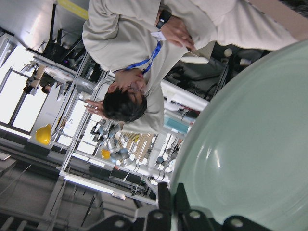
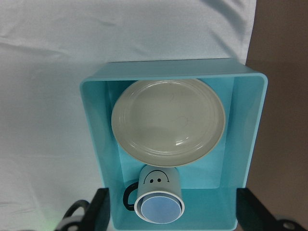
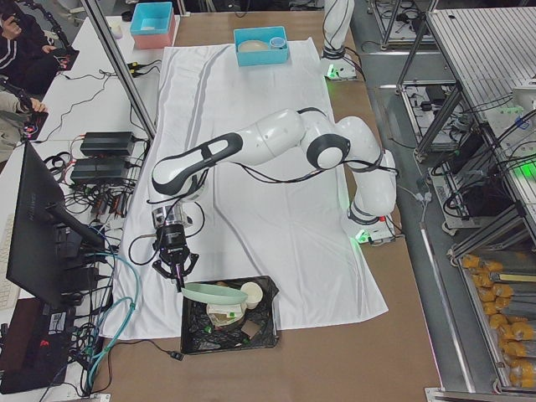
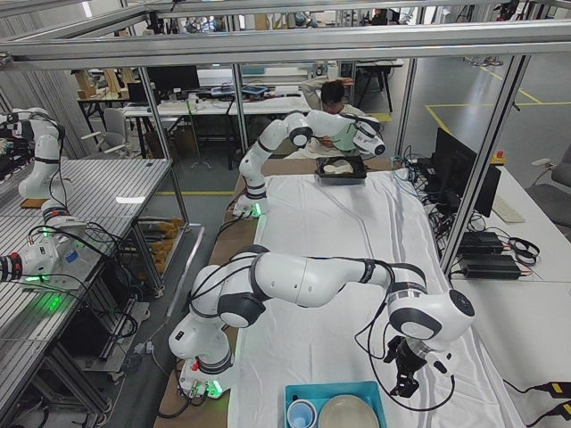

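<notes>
My left gripper (image 3: pixel 179 273) is shut on a pale green plate (image 3: pixel 213 292), holding it by the edge over a black crate (image 3: pixel 191 342) of assorted items, including a white cup (image 3: pixel 253 295). In the left wrist view the plate (image 1: pixel 243 144) fills the right side. My right gripper is open above a blue bin (image 2: pixel 250 130) holding a cream plate (image 2: pixel 168 122) and a mug with a smiley face (image 2: pixel 159 180), which has a light blue interior (image 2: pixel 160 209).
White cloth (image 3: pixel 251 234) covers the middle of the table, largely clear between bin and crate. A monitor (image 3: pixel 38 243) and cables crowd the left side. A seated person (image 4: pixel 335 129) is beyond the crate.
</notes>
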